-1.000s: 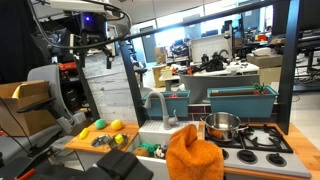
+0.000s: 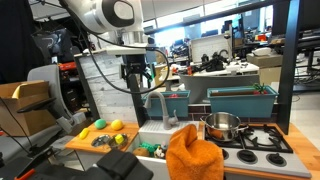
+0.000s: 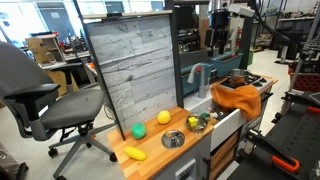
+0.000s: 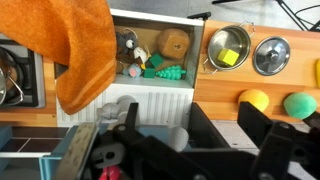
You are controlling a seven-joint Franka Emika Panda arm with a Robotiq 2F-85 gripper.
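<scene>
High over the counter, my gripper (image 2: 145,79) points down, its fingers apart and empty. In the wrist view its dark fingers (image 4: 90,152) frame the lower part of the picture, with no object between them. Beneath lies the white sink (image 4: 185,103), holding a round brown item (image 4: 174,43), a green toy-like piece (image 4: 171,73) and other small things. An orange cloth (image 4: 85,45) drapes over the sink's edge and the counter beside it. On the other side stand a small metal pot (image 4: 216,43) with a yellow block (image 4: 229,59) inside and a round lid (image 4: 271,56).
A large pot (image 2: 223,126) stands on the stove (image 2: 262,140). The faucet (image 2: 161,103) and teal bins (image 2: 240,104) rise behind the counter. A yellow fruit (image 3: 165,117), a green ball (image 3: 138,131) and a banana-like yellow item (image 3: 135,153) lie on the wooden counter (image 3: 160,165).
In exterior view 1 my gripper has swung rightward from the upper left and come lower, over the sink area. The objects on the counter look unmoved.
</scene>
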